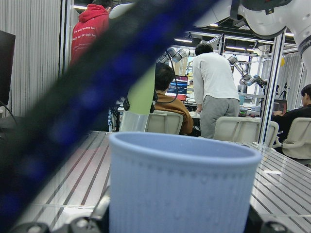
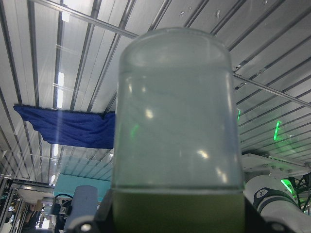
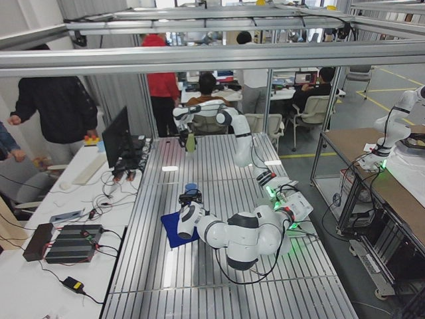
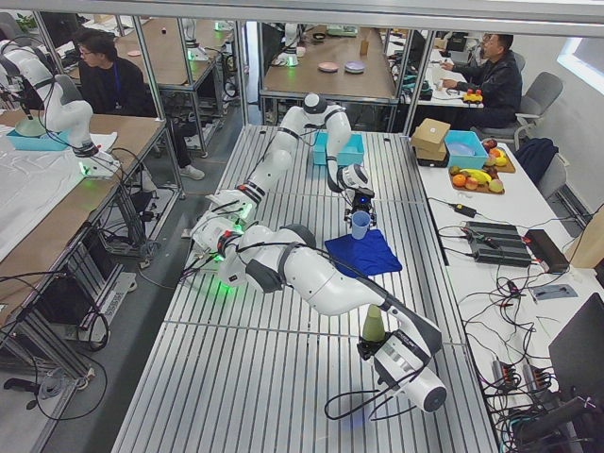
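Note:
A light blue cup [image 1: 182, 184] fills the lower left wrist view, held upright in my left gripper [image 4: 360, 213], just above the folded blue cloth [image 4: 363, 255]. A bottle with a clear top and olive-green body [image 2: 177, 141] is held in my right gripper [image 4: 372, 347]; it stands out at the far end of the table in the camera left view [image 3: 190, 142]. In the right wrist view it hides the fingertips. The cloth lies flat on the slatted metal table [image 4: 255, 377].
A teal bin [image 4: 344, 151] sits at the table's far end in the camera right view. A side desk holds fruit [image 4: 477, 181], boxes [image 4: 429, 140], electronics and a monitor [image 3: 118, 139]. Much of the slatted surface is clear.

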